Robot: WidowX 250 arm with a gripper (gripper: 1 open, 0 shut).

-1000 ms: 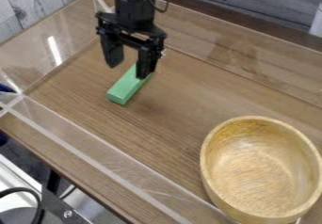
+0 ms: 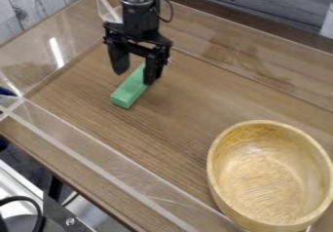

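My black gripper (image 2: 136,57) hangs in the upper middle, open, its two dark fingers spread either side over a green oblong block (image 2: 129,93). The block lies slanted on the brown wooden table, its far end partly behind the right finger. Whether the fingers touch it I cannot tell.
A large pale tan round bowl (image 2: 264,175) sits at the lower right. The wooden table (image 2: 130,168) is otherwise largely clear. A black cable lies at the lower left corner, and a pale grey wood-grain wall shows at the top left.
My gripper has moved a little down and to the right, over the green block. The block and bowl look unmoved.
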